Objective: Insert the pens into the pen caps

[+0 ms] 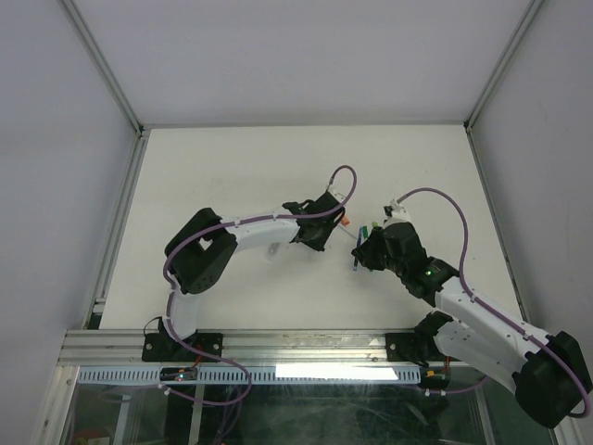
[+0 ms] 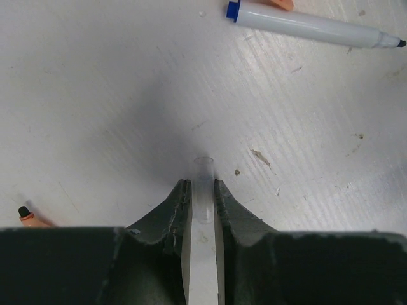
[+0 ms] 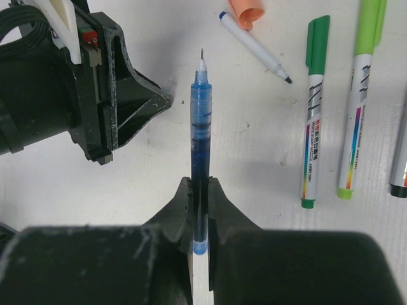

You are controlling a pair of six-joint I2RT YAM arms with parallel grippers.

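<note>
My left gripper is low over the white table (image 2: 102,89), shut on a small translucent pen cap (image 2: 203,168). My right gripper is shut on a blue translucent pen (image 3: 200,121), its fine tip pointing away from the fingers, uncapped. A white marker with a blue end (image 2: 311,25) lies beyond the left gripper, near an orange object (image 3: 245,9). In the right wrist view, the left gripper's body stands left of the blue pen.
A green marker (image 3: 315,121), a light green marker (image 3: 355,121) and a black-ended marker (image 3: 399,171) lie to the right. An orange pen (image 2: 35,219) lies by the left gripper. The back of the table is clear.
</note>
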